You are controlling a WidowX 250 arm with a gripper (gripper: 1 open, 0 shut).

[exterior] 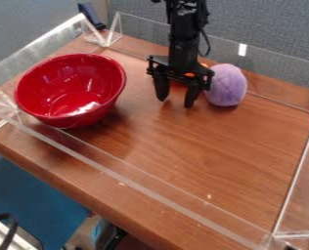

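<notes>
My black gripper point(178, 90) hangs low over the back middle of the wooden table, its fingers pointing down. Just right of it, partly behind it, is a round lilac object point(227, 85). A small orange-red item point(200, 68) shows in part behind the gripper. A large red bowl point(68, 86) stands on the left. Whether anything is between the fingers is too dark and small to tell.
Low clear walls point(286, 209) edge the wooden table point(184, 181). The front and middle of the table are bare. A grey partition stands behind.
</notes>
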